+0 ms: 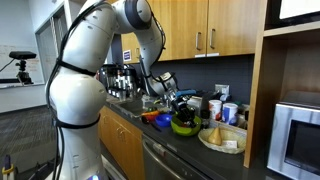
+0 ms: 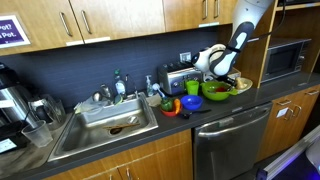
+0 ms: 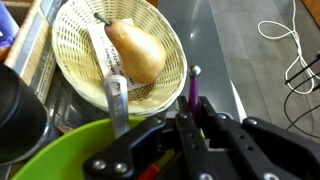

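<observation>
My gripper is dark and shut on a thin purple piece (image 3: 194,88) that stands up between its fingers; what this belongs to is hidden. In exterior view 1 the gripper is low over the green bowl (image 1: 186,128), with its fingertips hard to make out. Red shows inside the bowl (image 2: 215,95) in exterior view 2. Beyond the bowl's rim, a cream basket (image 3: 78,60) holds a yellow-brown pear (image 3: 138,52). A grey metallic strip (image 3: 116,100) crosses the basket's near rim.
White cups (image 1: 229,113) stand behind the basket. A blue bowl (image 2: 216,91) and a green cup (image 2: 193,87) are on the sink side of the green bowl. The counter's front edge runs close by, with a white cable (image 3: 296,45) on the floor below.
</observation>
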